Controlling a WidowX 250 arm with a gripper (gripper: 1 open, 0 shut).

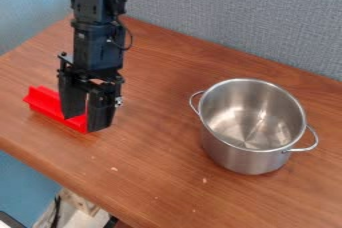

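A black gripper (88, 107) hangs at the left of the camera view, its fingers pointing down at a red object (48, 105), long and low, lying on the wooden table. The fingers are in front of the red object's right part and partly hide it. Whether they touch it, and how far apart they stand, I cannot tell.
A steel pot (250, 132) with two side handles stands on the right of the table (174, 192). The middle and back of the table are clear. The table's edge runs along the lower left, with a blue surface beyond.
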